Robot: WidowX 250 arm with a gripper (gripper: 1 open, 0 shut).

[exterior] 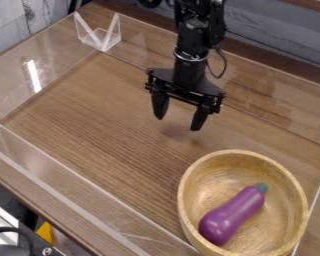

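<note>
My gripper (179, 108) hangs from the black arm over the back middle of the wooden table, its two dark fingers spread apart with nothing visible between them. At the front right lies a tan bowl (204, 183) holding a purple eggplant (232, 212), well away from the gripper.
The wooden table (89, 130) is clear across the middle and left. Clear plastic brackets stand at the back left and left edge. A raised rim runs along the back, and a cable with yellow shows at the lower left.
</note>
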